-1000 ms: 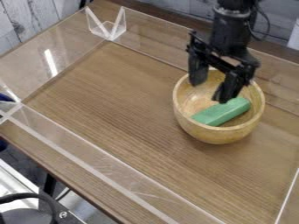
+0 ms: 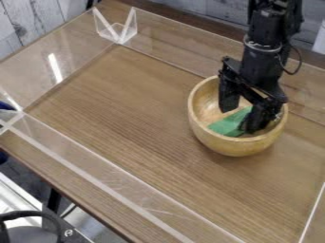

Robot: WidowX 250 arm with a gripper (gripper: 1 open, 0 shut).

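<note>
A wooden bowl [image 2: 226, 141] stands on the wooden table right of centre, with a green object [image 2: 231, 123] lying inside it. My black gripper [image 2: 249, 116] reaches down from the top right into the bowl, over and beside the green object, its fingers apart. It hides part of the green object; whether the fingers touch it I cannot tell.
A clear holder [image 2: 116, 27] of flat panels stands at the back left. Part of a black round object [image 2: 26, 230] with a cable is at the lower left corner. The middle and front of the table [image 2: 114, 123] are clear.
My gripper has come lower into the bowl and now covers more of the green object. The bowl stays in about the same place.
</note>
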